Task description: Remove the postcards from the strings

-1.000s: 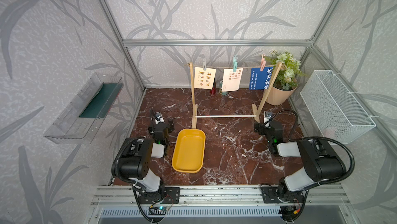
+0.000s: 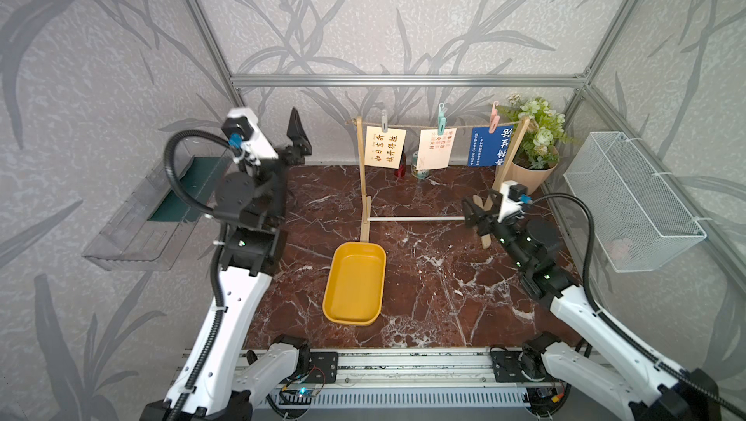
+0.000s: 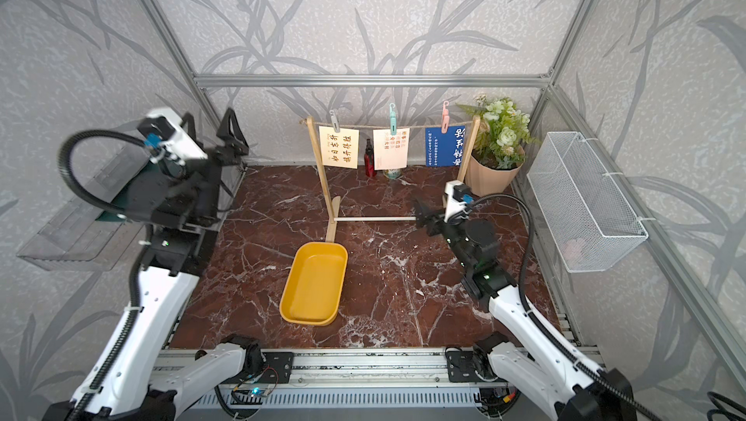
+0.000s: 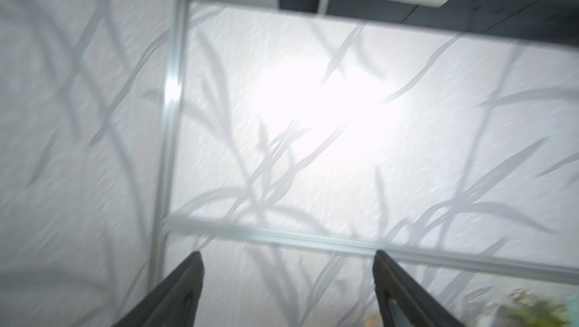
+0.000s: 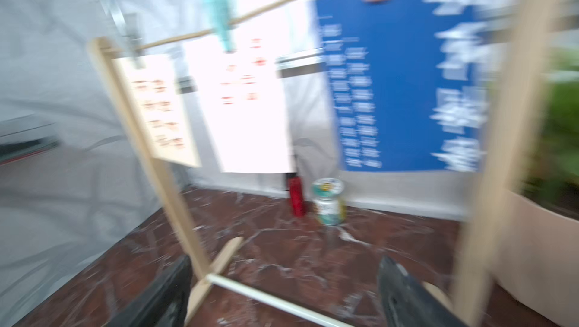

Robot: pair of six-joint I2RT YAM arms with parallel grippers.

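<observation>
Three postcards hang from a string between wooden posts: a cream one [image 2: 384,149] under a grey clip [image 2: 384,119], a white one [image 2: 435,150] under a teal clip [image 2: 441,119], and a blue one [image 2: 485,147] under a pink clip [image 2: 493,118]. My left gripper [image 2: 295,137] is raised high, left of the rack, fingers apart with nothing between them in the blurred left wrist view. My right gripper stands open, low before the rack's right part, facing the postcards.
A yellow tray [image 2: 353,285] lies front left of the rack [image 2: 362,203]. A potted plant [image 2: 536,172] stands behind right; a red bottle [image 5: 296,197] and tin [image 5: 328,206] behind the cards. Wire basket [image 2: 637,203] and clear bin [image 2: 124,250] are on the side walls.
Both arms have unfolded from the table: the left gripper rose sharply and toward the front, the right gripper lifted and moved left. The postcards hang as before.
</observation>
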